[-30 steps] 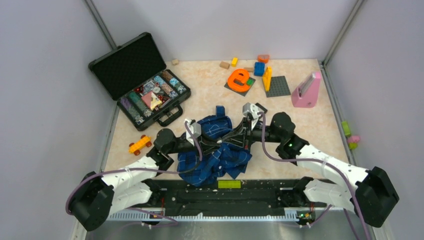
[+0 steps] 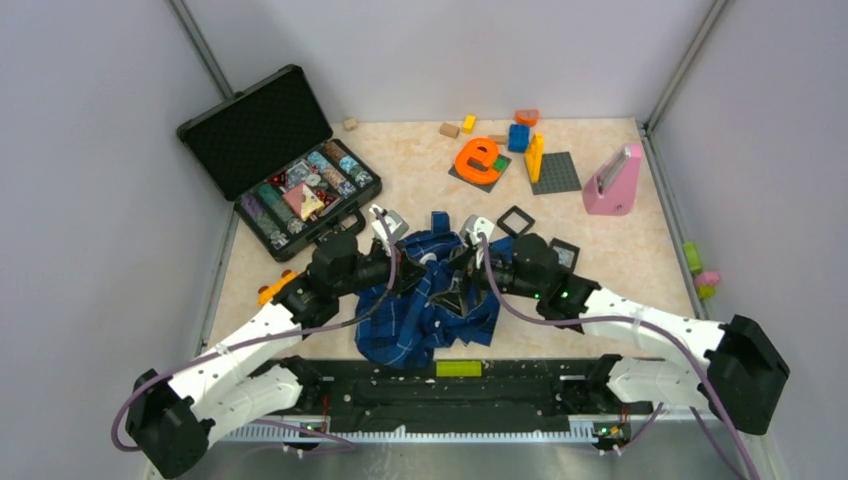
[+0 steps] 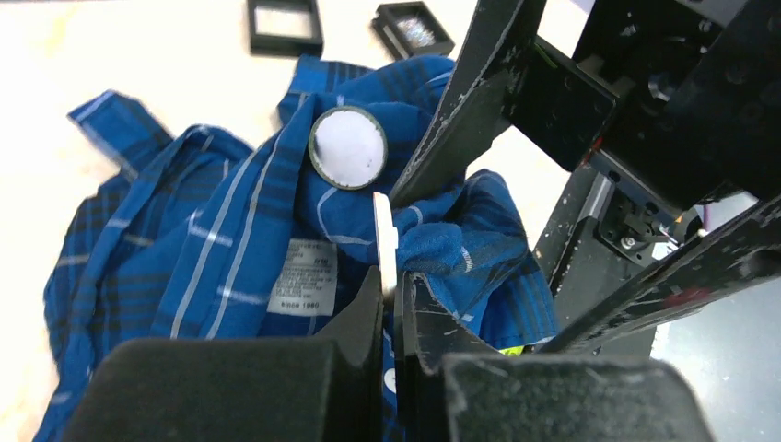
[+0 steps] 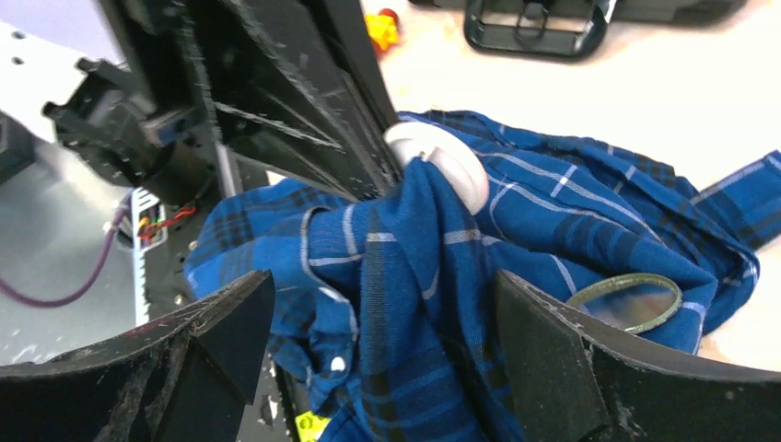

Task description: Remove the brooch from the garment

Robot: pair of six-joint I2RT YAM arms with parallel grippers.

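Observation:
The blue checked garment [image 2: 410,320] lies bunched under both grippers. At its middle my left gripper is shut on a thin white disc, apparently the brooch, seen edge-on; the right wrist view shows this disc [image 4: 447,161] as round and pale, against a raised fold of cloth. A second round white disc [image 3: 348,147] lies on the garment farther off. My right gripper stands open around the raised fold, one finger [image 4: 216,341] on either side. Whether the gripped disc is still fastened to the cloth cannot be seen.
An open black case [image 2: 290,195] stands at the back left, beside an orange toy [image 2: 270,290]. Two dark square frames [image 2: 515,221] lie right of the garment. Toy pieces and a pink holder [image 2: 613,182] are farther back. The table's front edge is close.
My left gripper has shifted away from the front edge. The right gripper has moved left and turned more downward, over the cloth. Garment folds between them have shifted.

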